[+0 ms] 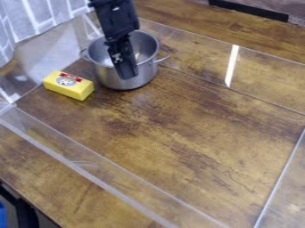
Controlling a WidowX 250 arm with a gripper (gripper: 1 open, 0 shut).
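Observation:
A steel pot (138, 75) with side handles stands at the upper middle of the view. My black gripper (124, 66) reaches down from the top into or just over the pot's left part; whether its fingers hold anything I cannot tell. A yellow box (68, 85) with a red-and-white label lies just to the left of the pot.
The wooden table (191, 142) is bare to the right and in front. Clear strips or sheets run along its left and right sides. A dark edge is at the top right.

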